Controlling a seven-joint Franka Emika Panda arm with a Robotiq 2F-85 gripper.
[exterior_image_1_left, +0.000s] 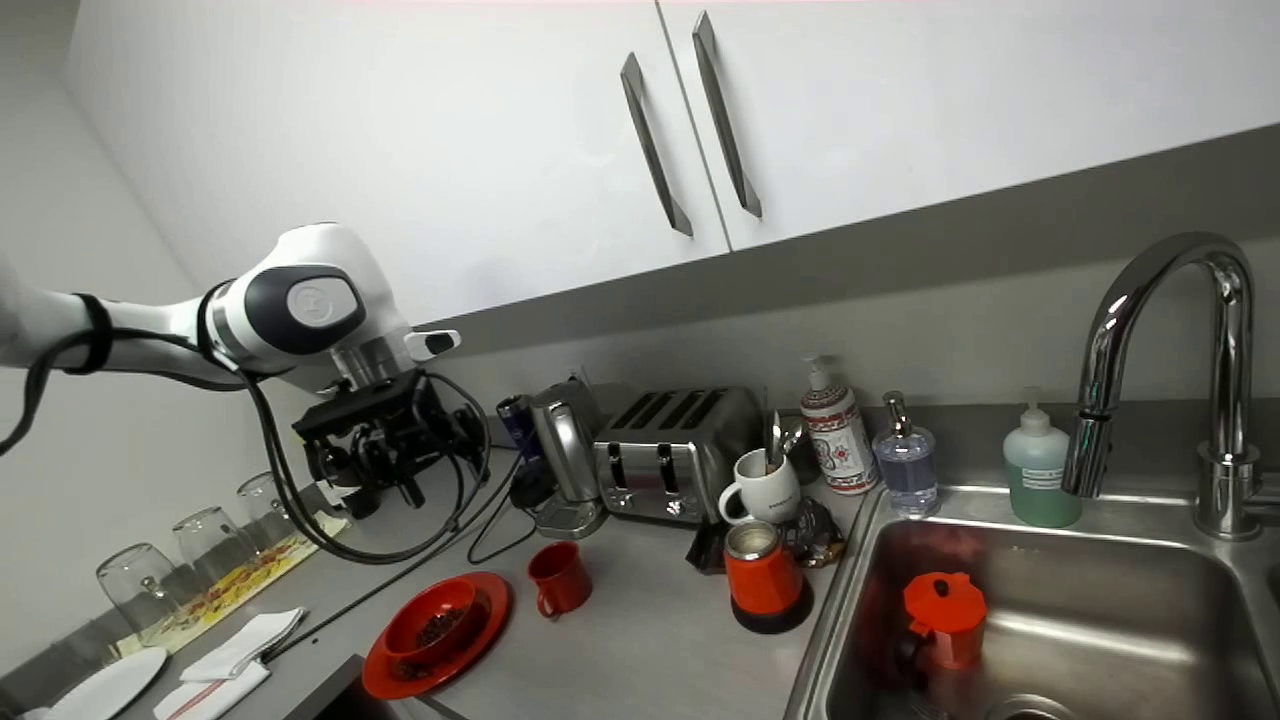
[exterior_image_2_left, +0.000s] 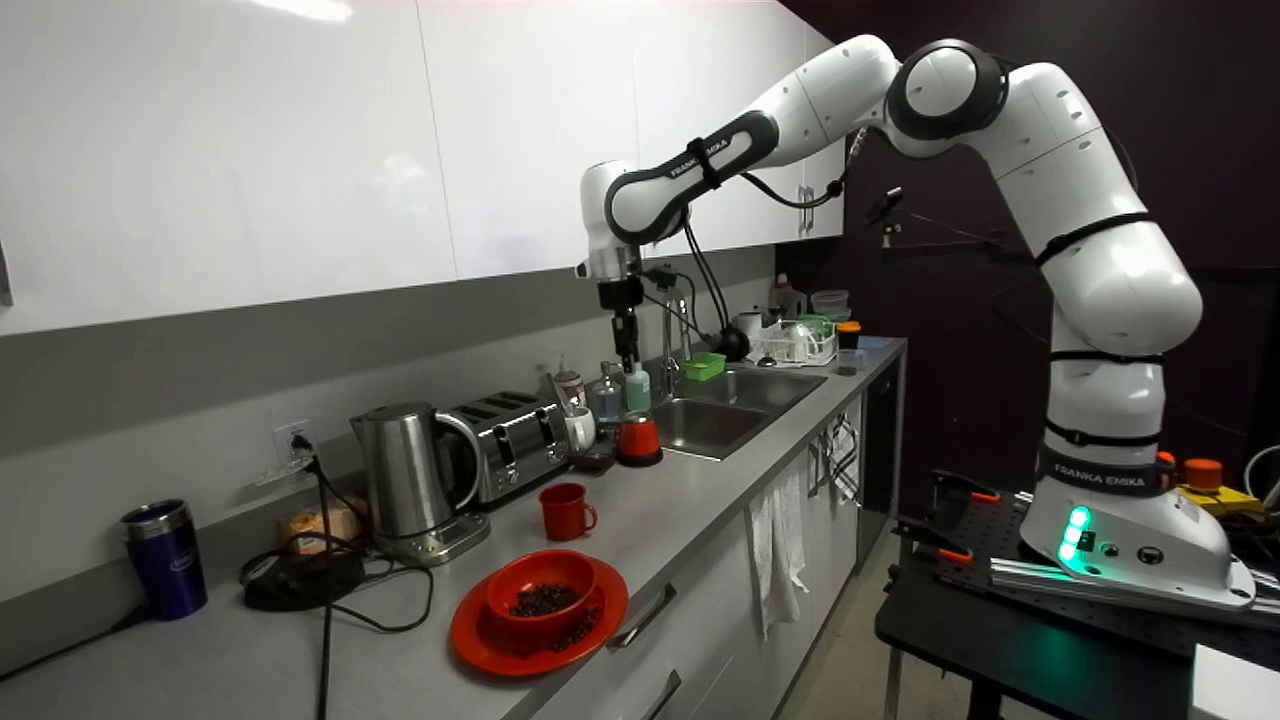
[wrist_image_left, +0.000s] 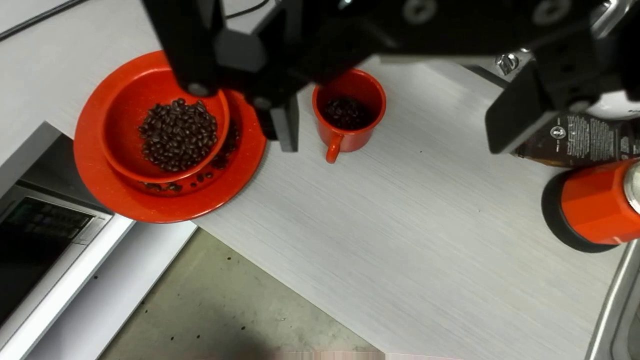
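Observation:
In the wrist view my gripper is open above the counter, its two fingers wide apart with nothing between them. Below and close to the left-hand finger in that view stands a red mug holding dark coffee beans. Further left a red bowl of beans rests on a red plate, with loose beans beside the bowl on the plate. An orange-red pot base with a black bottom shows at the right edge. The orange-lidded pot sits in the sink.
Along the wall stand a kettle, a toaster, a white mug with utensils and several soap bottles. The sink and faucet are at the right. Bare counter lies between red mug and pot base.

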